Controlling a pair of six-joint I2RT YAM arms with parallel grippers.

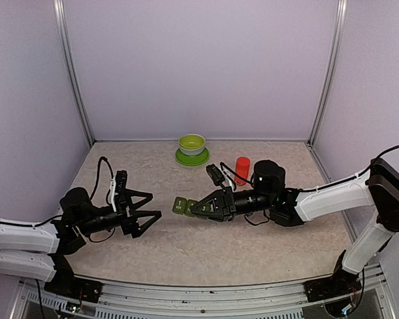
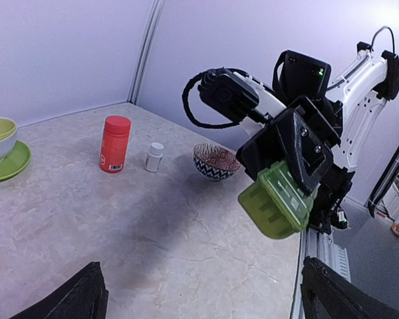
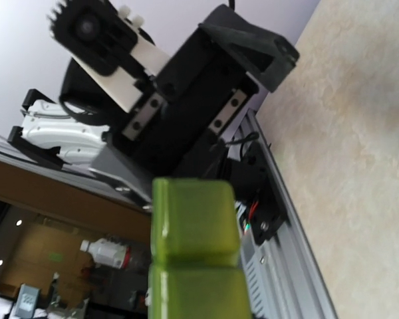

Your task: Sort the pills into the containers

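A green pill box (image 1: 185,207) (image 2: 272,199) (image 3: 194,222) is in the air at the middle, with my right gripper (image 1: 209,207) shut on it; it shows as translucent square compartments, and no pills can be made out. My left gripper (image 1: 153,208) stands open to the left of the box, nothing between its fingers. A white pill bottle (image 2: 153,157) stands on the table behind the right arm, beside a red cylindrical container (image 1: 242,169) (image 2: 116,143).
A green bowl (image 1: 191,141) sits on a green plate (image 1: 183,160) at the back middle. A patterned bowl (image 2: 215,166) shows at the table's right in the left wrist view. The front of the table (image 1: 186,259) is clear.
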